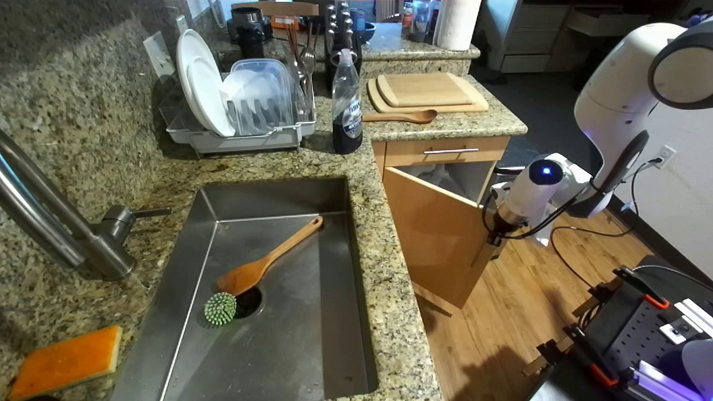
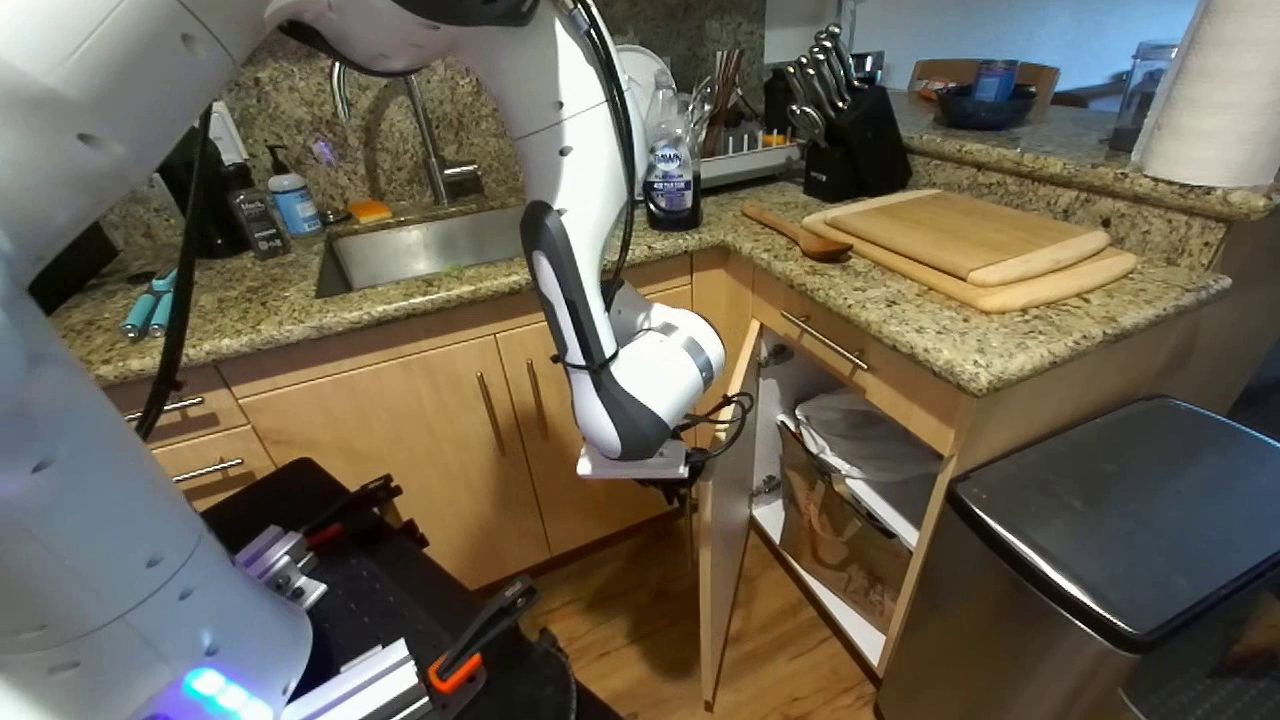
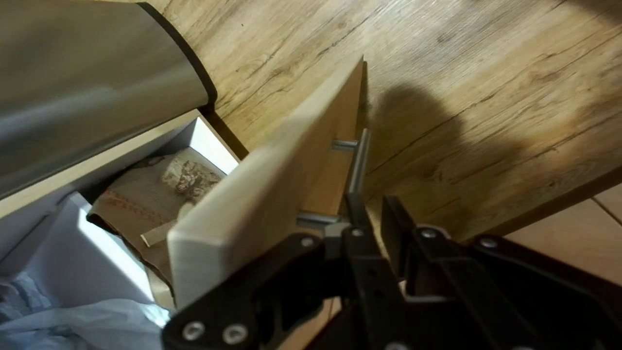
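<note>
A light wood cabinet door [image 1: 434, 234] stands ajar below the counter corner, its inside partly showing in exterior view 2. On the door's outer face is a metal bar handle [image 3: 359, 163]. My gripper is at the near end of this handle, its black fingers [image 3: 358, 218] close together with a narrow gap visible. It appears shut on the handle, though the near finger hides the contact itself. From the side, the gripper is largely hidden by the wrist and the door's edge.
Inside the cabinet are a brown paper bag [image 2: 840, 522] and pale plastic bags. A trash can [image 2: 1128, 516] stands just right of the cabinet opening. Wood floor [image 1: 508, 314] lies clear before the door. The counter edge runs above.
</note>
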